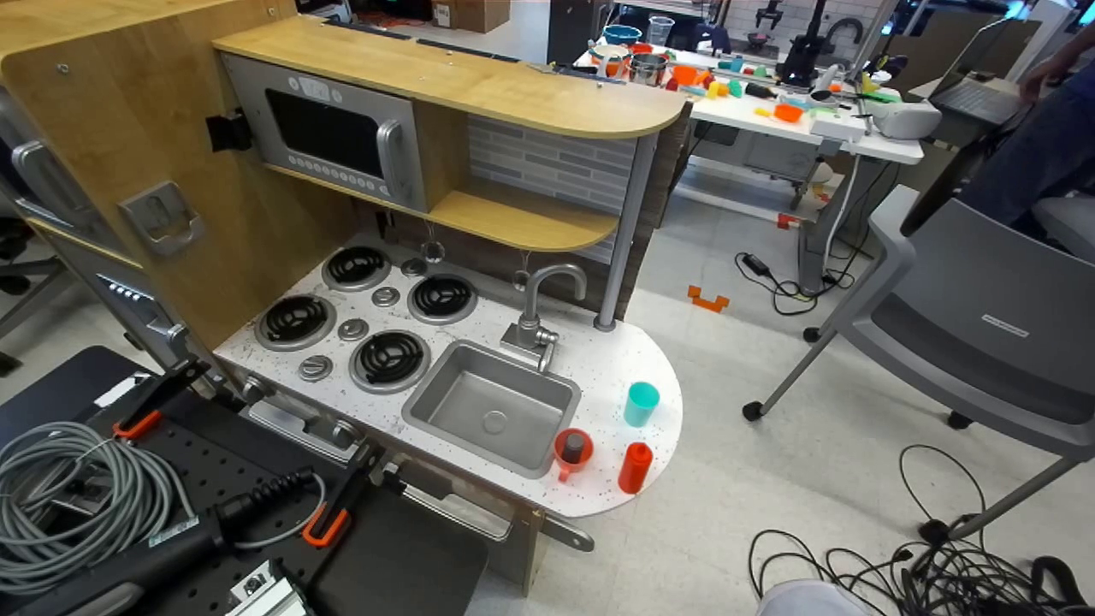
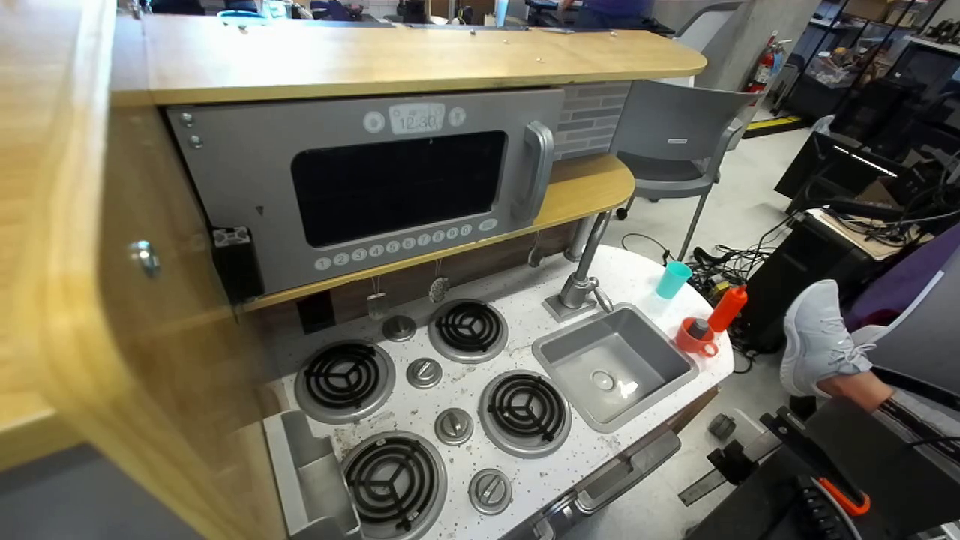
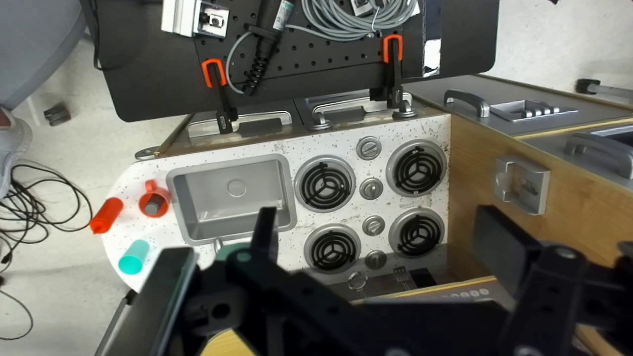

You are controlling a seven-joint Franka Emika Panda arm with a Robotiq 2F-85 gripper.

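Observation:
My gripper is open over the play-kitchen counter in the wrist view, with nothing held between its dark fingers. It appears in neither exterior view. On the rounded end of the counter stand a teal cup, a red bottle and an orange-red mug with a dark, grey-topped object inside. The mug sits beside the rim of the empty grey sink. In the wrist view, the red bottle, mug and teal cup are all left of the sink.
A grey faucet rises behind the sink, near a shelf post. Several black-coil burners fill the stove side. The microwave is closed above. A black board with cables and clamps lies along the front.

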